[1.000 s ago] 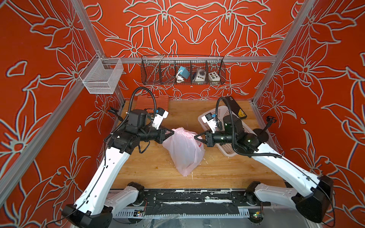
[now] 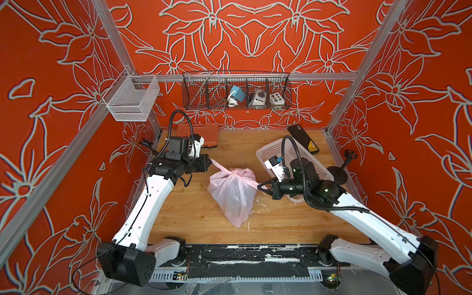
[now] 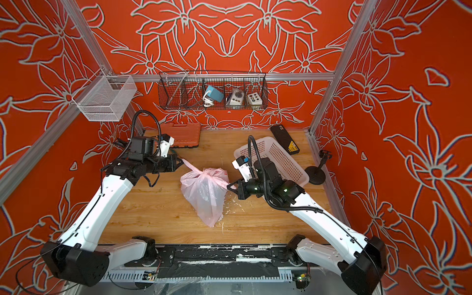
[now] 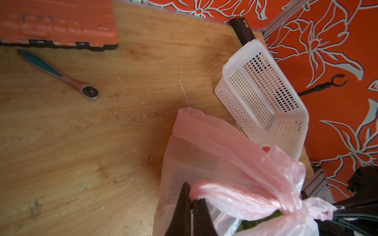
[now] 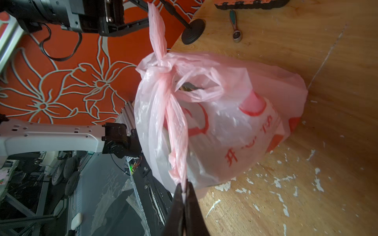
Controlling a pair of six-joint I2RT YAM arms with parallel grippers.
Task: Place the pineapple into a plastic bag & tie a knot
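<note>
Between the arms hangs the pink plastic bag [image 2: 235, 196], its neck gathered into a twist with a strand pulled out to each side. My left gripper is shut on the strand at the left. At the other side my right gripper is shut on the opposite strand, which runs taut up to the knot-like gather [image 5: 165, 70]. Through a gap in the bag shows a bit of green, likely the pineapple [image 4: 256, 223]; the rest of it is hidden by the plastic.
A white perforated basket [image 4: 263, 98] stands to the right, close by my right arm. At the back left lies an orange case [image 4: 55, 23] with a ratchet wrench [image 4: 59, 74] in front of it. The table's left front is clear.
The grippers have moved apart, the left one outward to the left and back, the right one slightly rightward and down. The bag's strands are now stretched out and its neck is drawn tighter.
</note>
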